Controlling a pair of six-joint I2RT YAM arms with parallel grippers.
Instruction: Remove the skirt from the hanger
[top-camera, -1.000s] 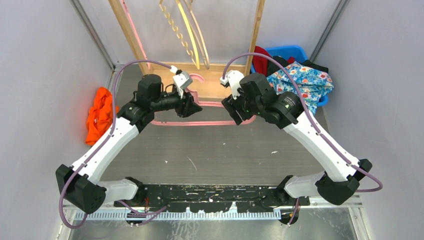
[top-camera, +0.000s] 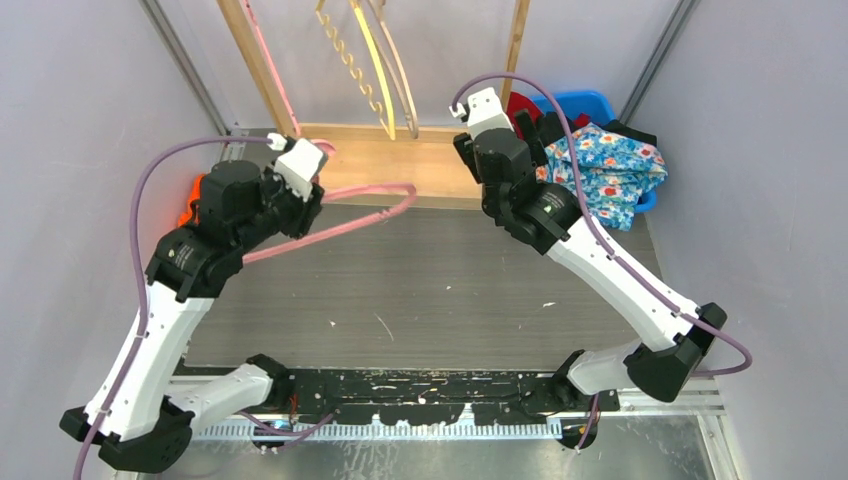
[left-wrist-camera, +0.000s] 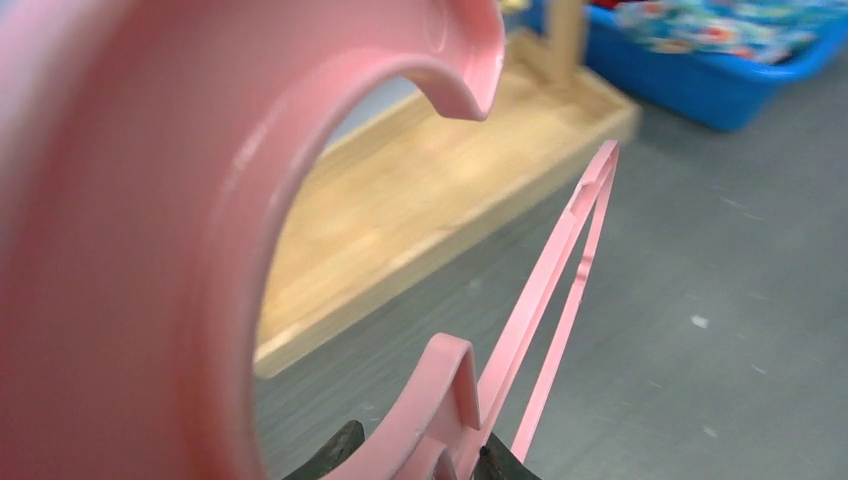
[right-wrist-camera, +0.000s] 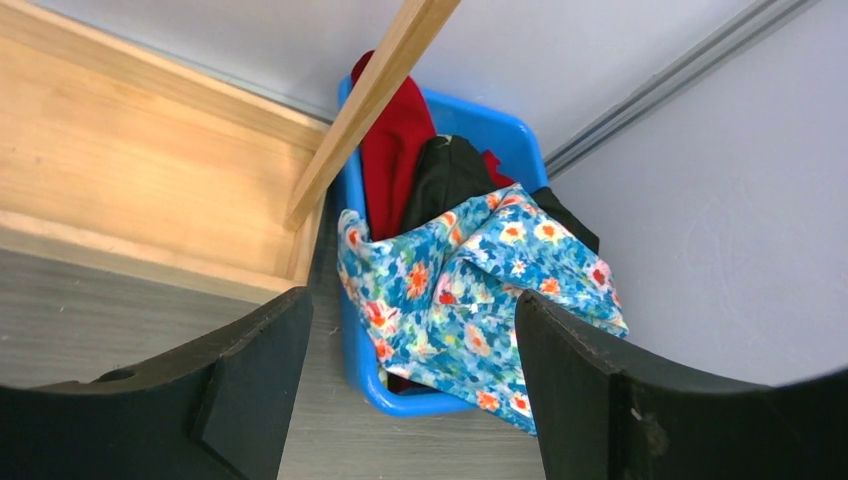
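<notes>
A pink hanger (top-camera: 330, 233) with no cloth on it is held by my left gripper (top-camera: 308, 222), which is shut on it below the hook. In the left wrist view the big curved hook (left-wrist-camera: 220, 200) fills the left side, and the hanger's bar (left-wrist-camera: 545, 290) reaches away over the floor. My right gripper stands open and empty. Beyond its fingers (right-wrist-camera: 262, 345) lies a blue flowered cloth (right-wrist-camera: 480, 290), perhaps a skirt, draped over the rim of a blue basket (right-wrist-camera: 355, 350).
Several hangers, including a yellow one (top-camera: 375, 65), hang from the wooden rack (top-camera: 430, 165) at the back. Dark and red clothes (right-wrist-camera: 390, 160) fill the basket at back right. Something orange (top-camera: 188, 205) is mostly hidden behind the left arm. The grey floor (top-camera: 430, 290) is clear.
My left gripper has carried the pink hanger leftward, and the hanger has turned. My right gripper has moved away from the hanger, back toward the rack and basket.
</notes>
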